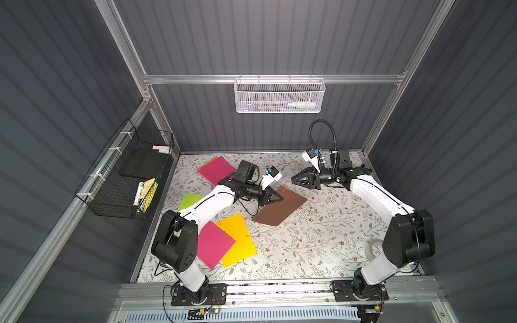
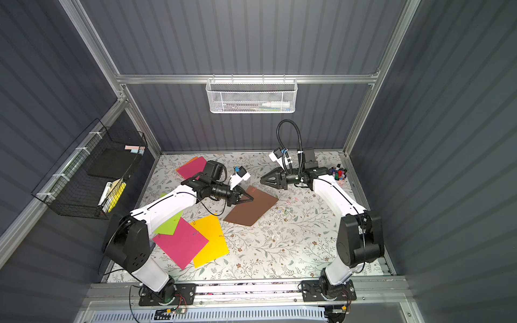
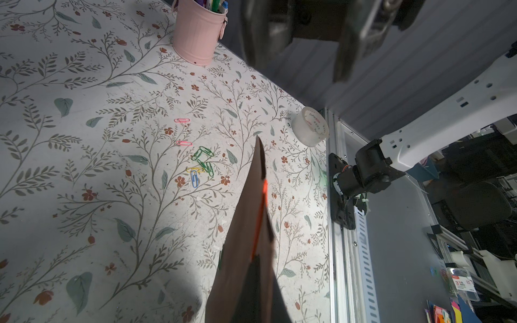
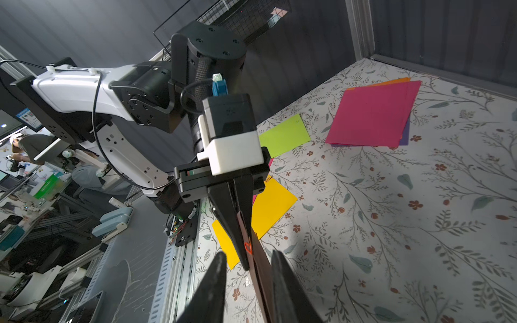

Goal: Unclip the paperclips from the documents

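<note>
A brown sheet (image 1: 280, 210) hangs upright-tilted in my left gripper (image 2: 240, 198), which is shut on it near the middle of the table. In the right wrist view a small red-orange clip (image 4: 248, 248) shows at the sheet beside the left fingers. My right gripper (image 2: 269, 179) stands open to the upper right of the sheet, with nothing between its fingers. Loose paperclips in pink, green, yellow and blue (image 3: 202, 161) lie on the table right of the sheet.
Pink (image 1: 215, 242), yellow (image 1: 239, 247) and green sheets lie at the left, with another pink stack (image 1: 215, 169) at back left. A tape roll (image 3: 309, 126) and pink pen cup (image 3: 198, 35) stand at the right. A black wire basket hangs at the left.
</note>
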